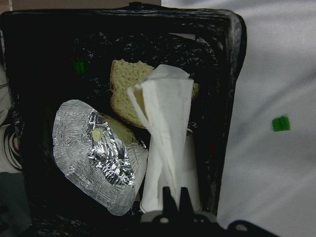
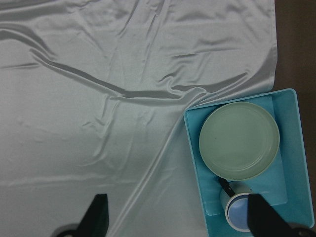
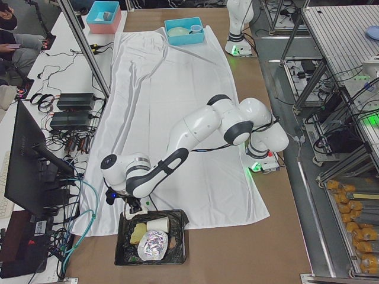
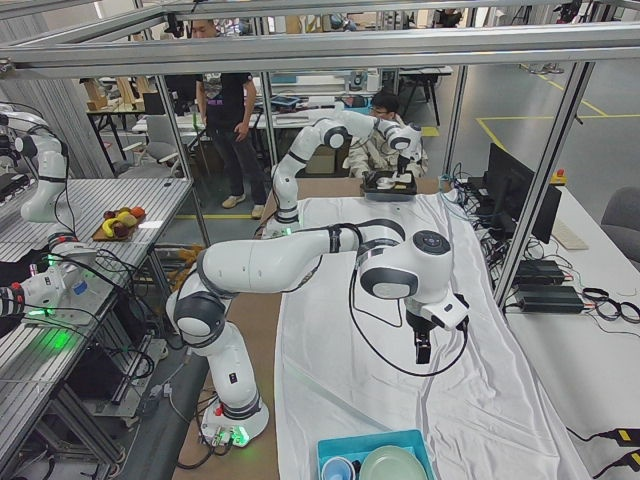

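My left gripper is shut on a crushed white paper cup [image 1: 165, 108], held over a black-lined bin [image 1: 229, 54]. In the bin lie a piece of bread [image 1: 123, 86], crumpled foil [image 1: 84, 148] and a white cylinder [image 1: 190, 173], partly behind the paper cup. My right gripper stands open above the white cloth [image 2: 98, 143], beside a blue tray [image 2: 301, 148] with a green plate [image 2: 239, 138] and a cup [image 2: 237, 210].
A small green piece [image 1: 280, 124] lies on the cloth beside the bin. A monitor [image 3: 23, 160] and cables line the table's left side. The middle of the cloth is largely clear.
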